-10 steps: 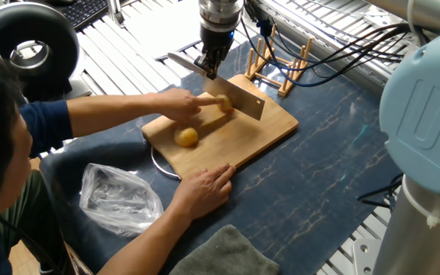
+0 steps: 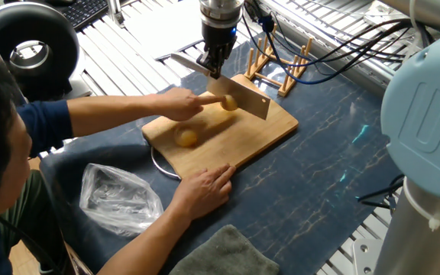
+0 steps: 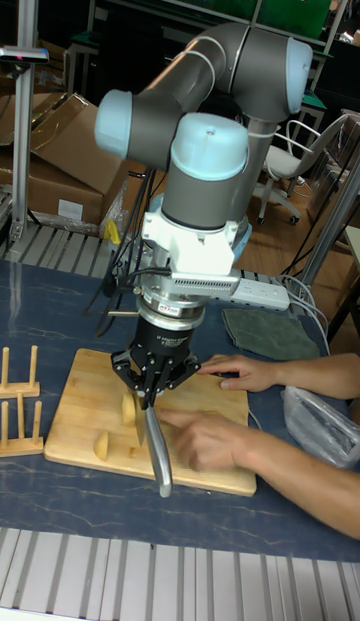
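Note:
My gripper [image 2: 215,70] is shut on a cleaver, whose broad blade [image 2: 241,98] slants down over the wooden cutting board [image 2: 270,126]. The cleaver's grey handle [image 3: 160,458] sticks out toward the camera in exterior view 3. A yellow potato piece [image 2: 230,103] rests on the board right beside the blade, with a person's fingertip at it. Nearer the person lies a second yellow piece [image 2: 186,137]. Exterior view 3 shows one piece [image 3: 101,445] on the near side of the board and another [image 3: 128,410] close to the blade. Whether the blade touches a piece, I cannot tell.
The person's other hand [image 2: 205,191] lies at the board's edge. A clear plastic bag [image 2: 119,200] and a grey-green towel [image 2: 226,253] are on the dark table mat. A wooden rack [image 2: 281,69] stands behind the board. Bare mat lies to its right.
The cleaver has shifted slightly to the right in exterior view 1. The potato piece at the blade and the pointing finger have also moved a little right. The lower hand stays put.

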